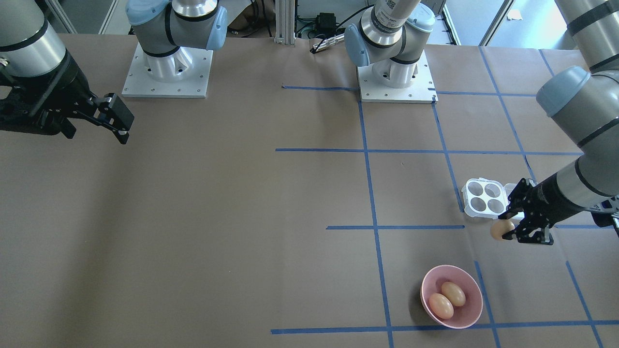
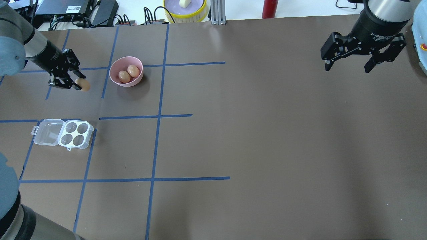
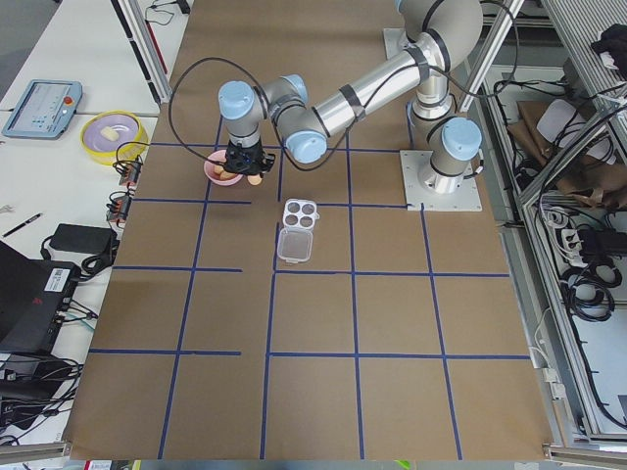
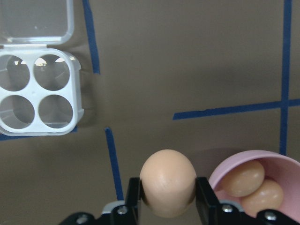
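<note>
My gripper is shut on a beige egg [image 4: 167, 178], seen at the bottom of the wrist view and at the right in the front view, above the table between the egg carton and the bowl. The pink bowl [image 2: 114, 68] holds two eggs [image 2: 132, 70]. The white four-hole carton [image 4: 33, 89] stands with its clear lid [image 2: 47, 132] open; its holes show empty.
Another black gripper [image 2: 360, 50] hangs at the far right of the top view. Blue tape lines [image 2: 160, 100] mark the table. The middle and right of the table [image 2: 280, 140] are bare.
</note>
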